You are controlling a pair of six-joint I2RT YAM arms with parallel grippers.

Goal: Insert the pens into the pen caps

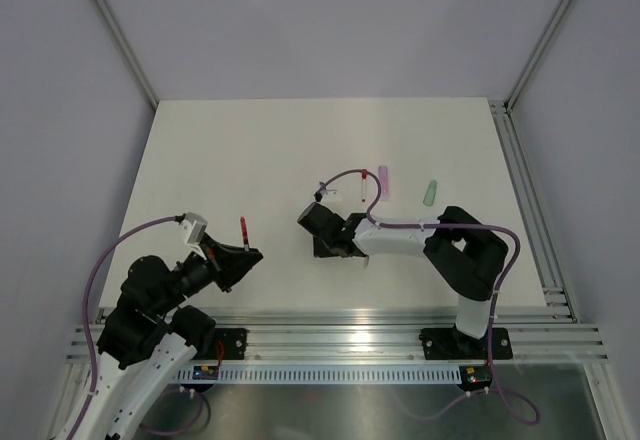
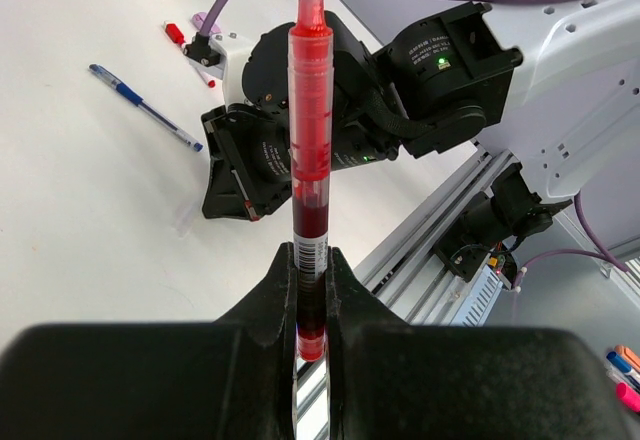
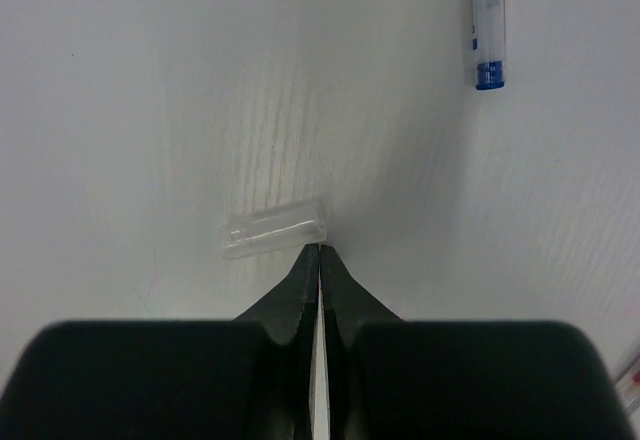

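My left gripper is shut on a red pen (image 2: 311, 135), held upright; it shows at lower left in the top view (image 1: 243, 252). In the right wrist view my right gripper is low at a clear pen cap (image 3: 275, 228) lying flat, its fingertips close together just at the cap's near side; whether they touch it I cannot tell. A blue pen (image 2: 143, 105) lies beyond that gripper.
A red pen (image 1: 364, 186), a pink item (image 1: 384, 182) and a green item (image 1: 430, 192) lie at the back right. The left half of the table (image 1: 220, 150) is clear.
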